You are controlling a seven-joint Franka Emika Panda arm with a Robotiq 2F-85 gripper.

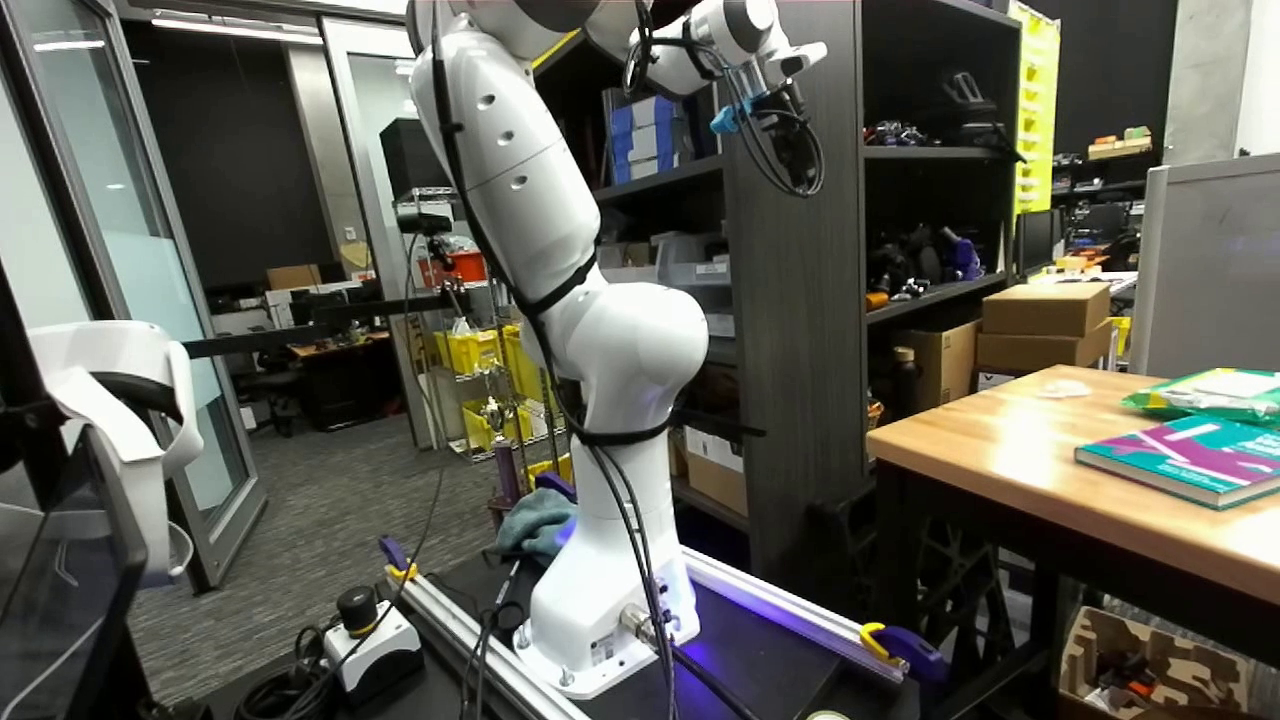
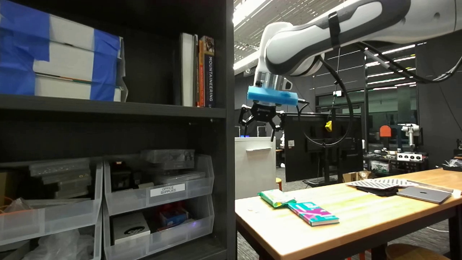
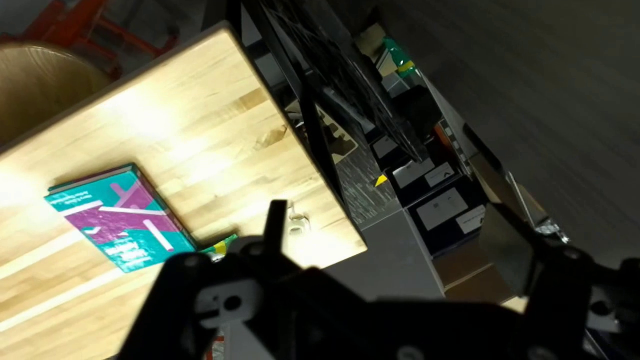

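Note:
High above the floor, beside the dark shelf, my gripper (image 2: 259, 135) stands open and empty, pointing down. In the wrist view its two dark fingers (image 3: 276, 227) are spread wide, with only background between them. A teal and purple book (image 3: 123, 219) lies flat on the wooden table (image 2: 264, 225), to one side of the gripper and well below it. Next to the book is a green packet (image 2: 276, 197), mostly hidden behind the gripper in the wrist view.
The tall shelf (image 1: 792, 360) holds upright books (image 2: 208, 71), taped boxes (image 2: 65, 52) and clear bins (image 2: 160, 203). Farther along the table lie a laptop (image 2: 424, 194) and papers (image 2: 379, 183). The table's near corner is mostly bare.

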